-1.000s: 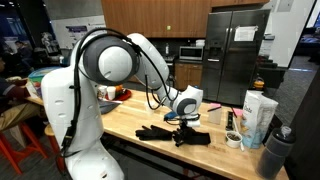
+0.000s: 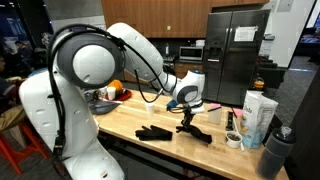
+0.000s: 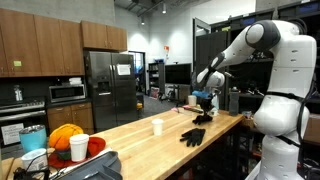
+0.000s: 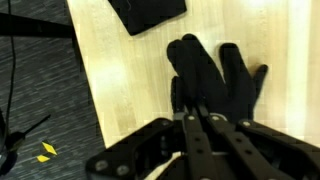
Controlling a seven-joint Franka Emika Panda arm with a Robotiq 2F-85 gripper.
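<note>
Two black gloves lie on the light wooden table. One glove (image 2: 154, 133) rests flat on the left. The other glove (image 2: 203, 135) is on the right, bunched up under my gripper (image 2: 188, 119). In the wrist view, this glove (image 4: 236, 75) spreads its fingers out beyond my gripper, which is shut on its dark fabric. The exact pinch is hard to make out, black on black. Part of the first glove (image 4: 150, 8) shows at the top of that view.
To the right stand a dark canister (image 2: 275, 152), a blue-and-white bag (image 2: 257, 118) and a small cup (image 2: 233, 139). A white cup (image 3: 158, 127) stands farther along the table. Behind the table is a black fridge. The table's middle is mostly clear.
My gripper has risen from table level, and the right glove's near part has come up with it, bunching the fabric. The left glove has stayed in place.
</note>
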